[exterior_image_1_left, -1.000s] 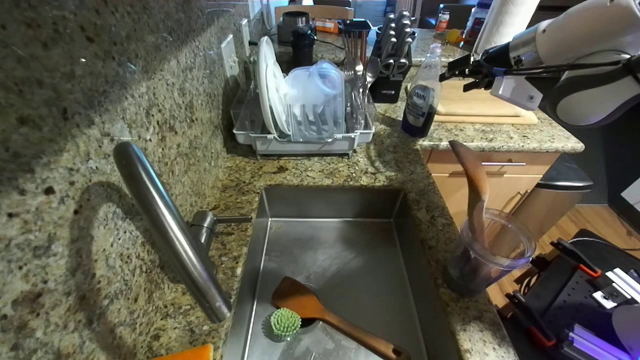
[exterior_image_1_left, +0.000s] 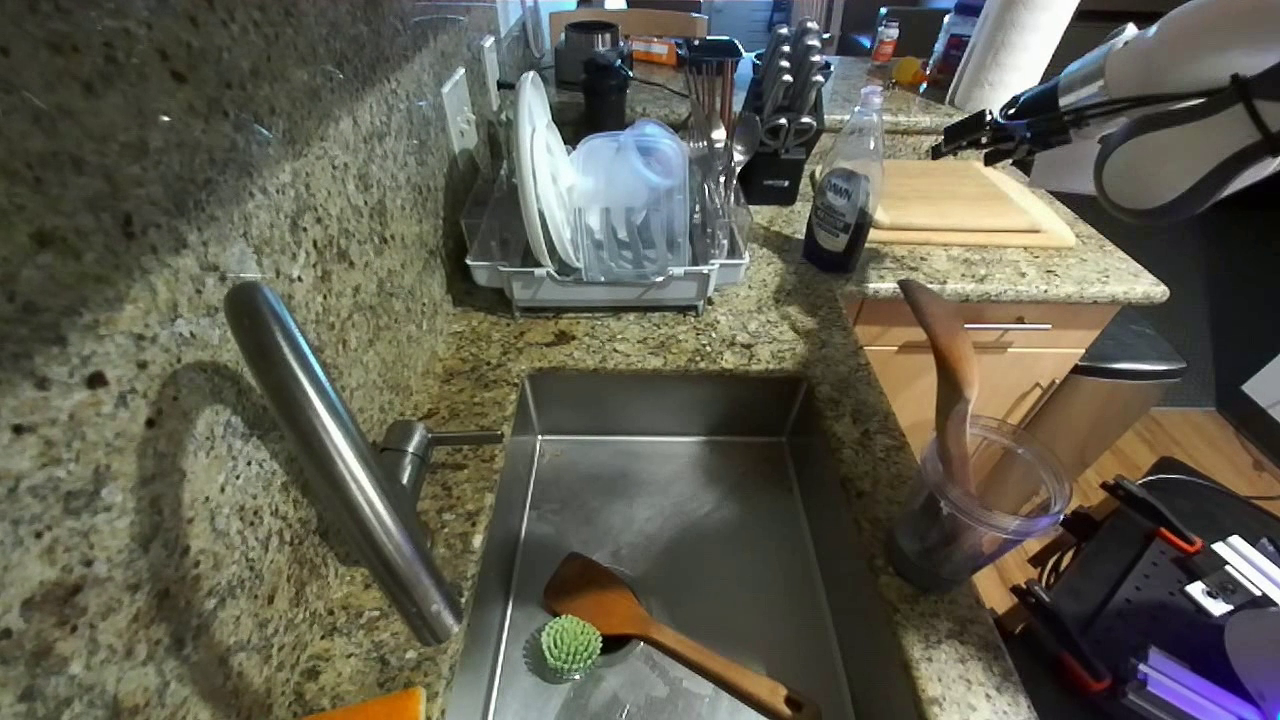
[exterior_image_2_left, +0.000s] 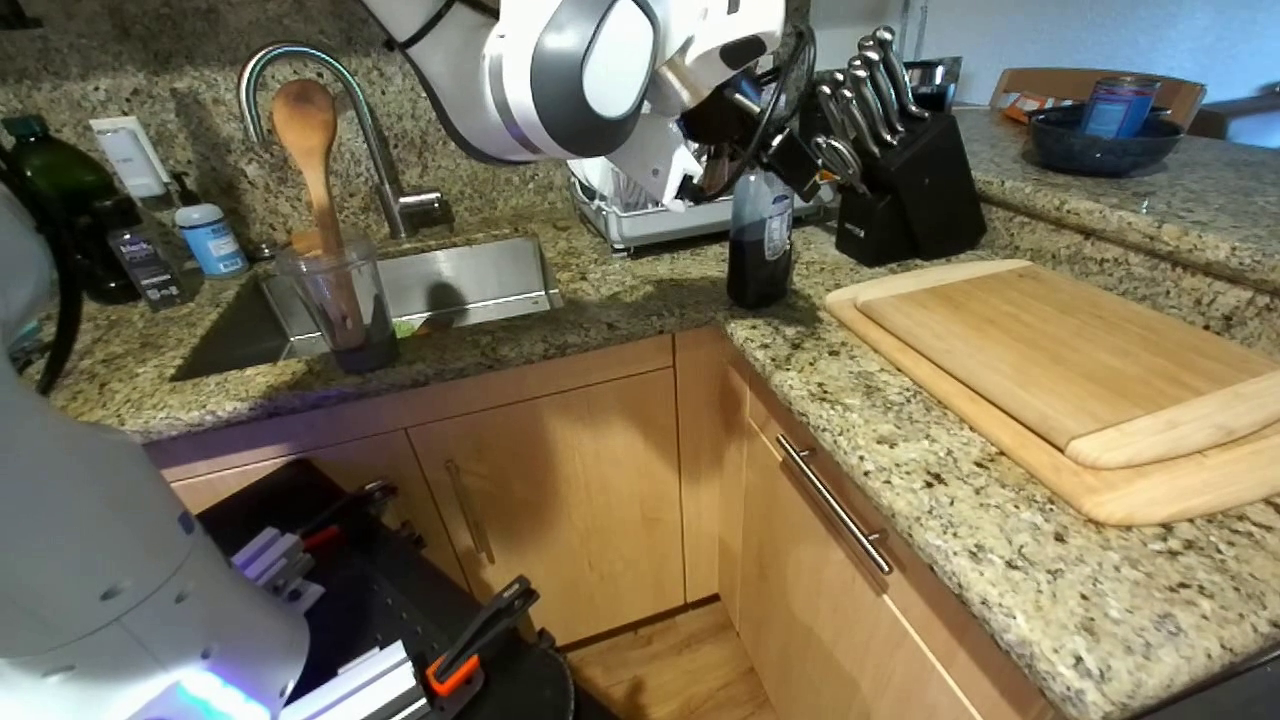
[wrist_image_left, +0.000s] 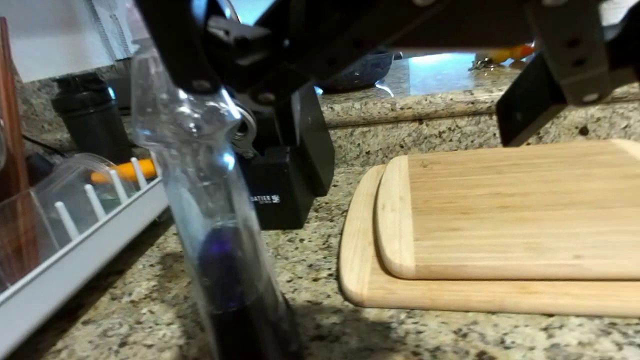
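Note:
My gripper (exterior_image_1_left: 967, 149) hangs open above the cutting boards (exterior_image_1_left: 960, 198), with nothing between its fingers. To its left in exterior view 1, a clear Dawn soap bottle (exterior_image_1_left: 845, 192) with dark blue liquid stands upright on the counter, apart from the gripper. The same bottle (wrist_image_left: 207, 198) fills the left of the wrist view, close to the camera. In the sink (exterior_image_1_left: 684, 504) lie a wooden spatula (exterior_image_1_left: 672, 642) and a green scrub brush (exterior_image_1_left: 570, 646). A clear container (exterior_image_1_left: 1020, 510) holding a wooden spoon (exterior_image_1_left: 951, 360) stands on the counter beside the sink.
Behind the bottle is a black knife block (exterior_image_2_left: 918, 192). A loaded dish rack (exterior_image_1_left: 612, 286) stands beyond the sink, and the curved faucet (exterior_image_1_left: 342, 450) arches over the sink's left side. Bare counter (exterior_image_2_left: 960, 528) lies in front of the boards.
In exterior view 1 my gripper has moved right, away from the soap bottle, and the arm has turned somewhat. Bottle, sink contents and container are unchanged.

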